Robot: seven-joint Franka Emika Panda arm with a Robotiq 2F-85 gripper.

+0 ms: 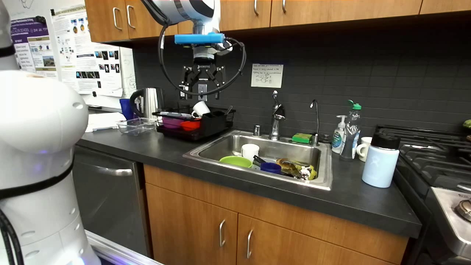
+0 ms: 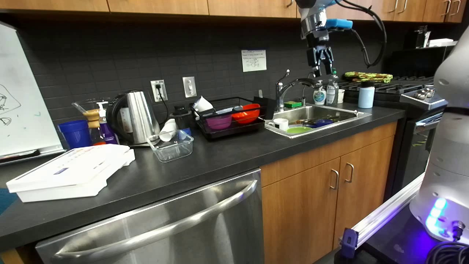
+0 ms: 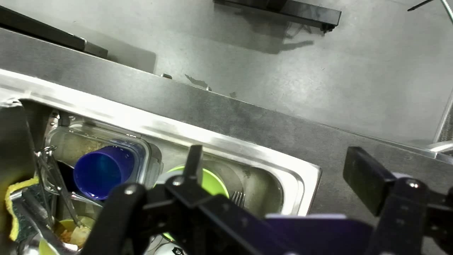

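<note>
High above the counter, my gripper hangs open and pointing down, with nothing between its fingers. In the wrist view its two black fingers stand wide apart over the left end of the sink and the counter. The steel sink holds a white mug, a green bowl and a blue cup. Cutlery and a yellow-green sponge lie there too. Partly covering the green bowl in the wrist view is one finger. The black dish rack contains a tilted white mug, a purple bowl and a red bowl.
A faucet rises behind the sink. To its right stand soap bottles, another white mug and a light blue bottle beside the stove. A clear glass container, kettle and white boxes occupy the left counter. Cabinets overhang the counter.
</note>
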